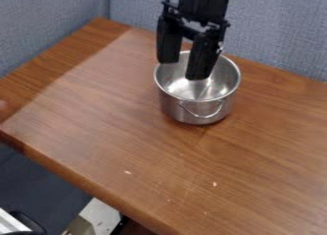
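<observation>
My black gripper (185,50) points down over a steel pot (194,103) that stands upright on the wooden table (115,162). Its two fingers are apart, with nothing seen between them, and their tips reach over the pot's opening. The part of the pot's interior that shows looks empty, though the gripper hides some of it.
Grey padded walls (52,19) border the table at the back and left. The wood left, right and in front of the pot is clear. Beyond the table's lower left edge are a dark floor and some white and black items.
</observation>
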